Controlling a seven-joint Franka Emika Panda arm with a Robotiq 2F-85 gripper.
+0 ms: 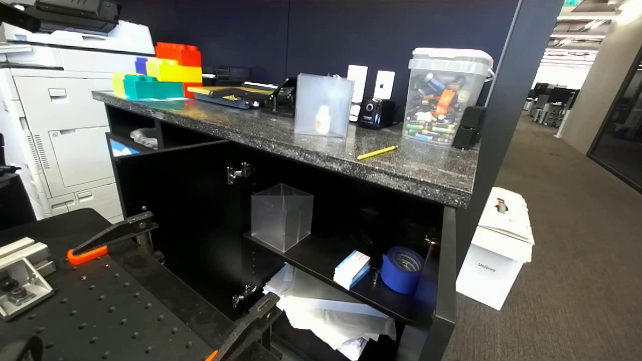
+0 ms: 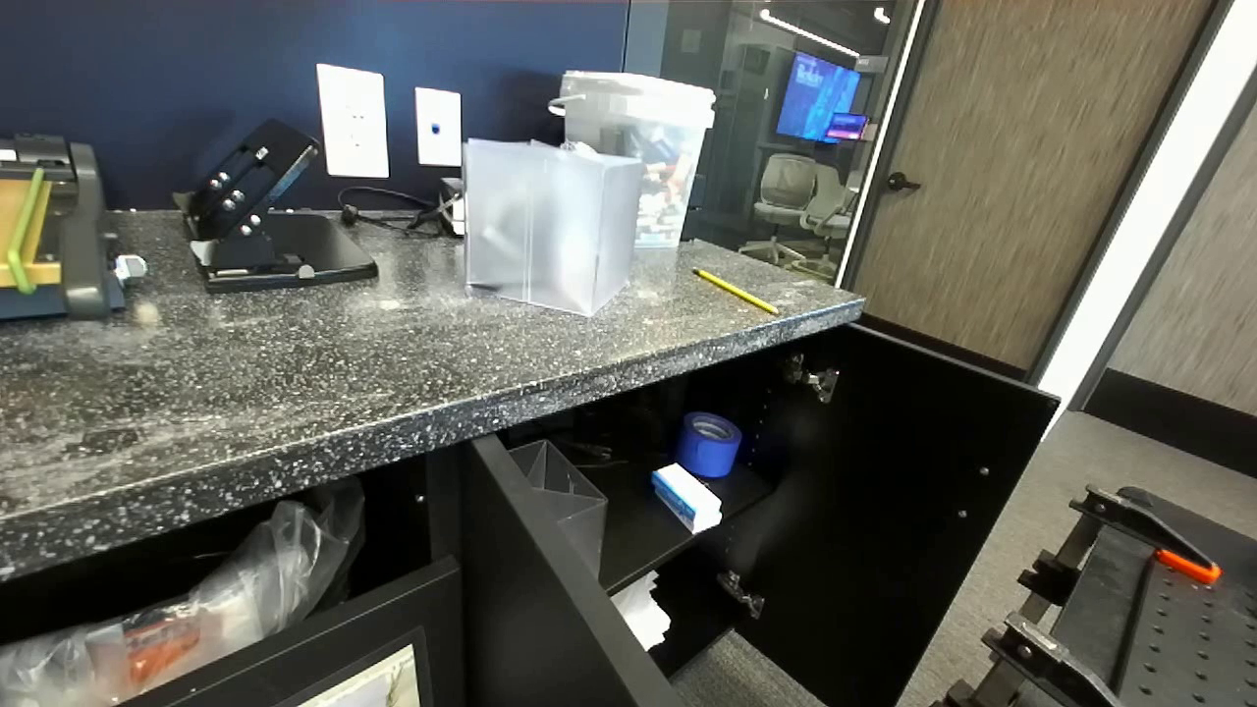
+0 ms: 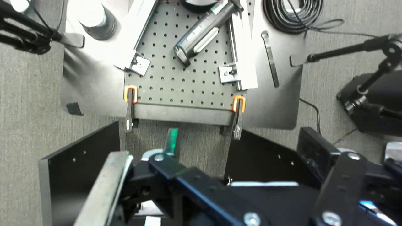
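Note:
Dark parts of my gripper fill the lower wrist view; its fingers stand wide apart, open, with nothing visibly held. Neither exterior view shows it. On the speckled counter (image 2: 354, 342) are a translucent box (image 1: 323, 105) and a yellow pencil (image 1: 377, 153). Below, the cabinet doors stand open. The shelf (image 1: 319, 259) holds a second translucent box (image 1: 281, 217), a small white-and-blue box (image 1: 352, 269) and a blue tape roll (image 1: 402, 270). A pale shape shows through the upper box's wall; its contents are otherwise unclear.
The left door (image 1: 174, 210) and right door (image 2: 931, 507) jut outward. A lidded tub (image 1: 446, 96) stands behind the pencil. Clamps (image 3: 237, 116) stick out from the perforated table (image 3: 181, 90). A hole punch, a paper trimmer and toy blocks lie left of the upper box.

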